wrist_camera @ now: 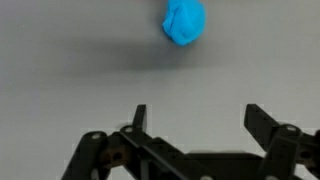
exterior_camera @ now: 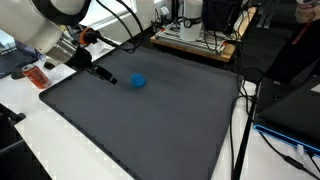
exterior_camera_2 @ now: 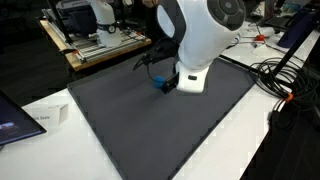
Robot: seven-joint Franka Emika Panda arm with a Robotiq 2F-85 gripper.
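A small blue object (exterior_camera: 138, 79) rests on the dark grey board (exterior_camera: 150, 125), toward its far side. In the wrist view the same blue thing (wrist_camera: 184, 20) shows near the top edge, beyond my fingertips. My gripper is open, its two black fingers (wrist_camera: 139, 119) wide apart with only bare board between them. In the first exterior view my gripper (exterior_camera: 108, 77) hangs to the left of the blue thing, apart from it. The second exterior view has the blue thing (exterior_camera_2: 158, 80) partly hidden beside the gripper.
An orange-red can (exterior_camera: 36, 77) stands just off the board's left corner. A black cable (exterior_camera: 240, 110) runs along the board's right side. Bundled cables (exterior_camera_2: 285, 80) lie to the right in the second exterior view. The board's near half is clear.
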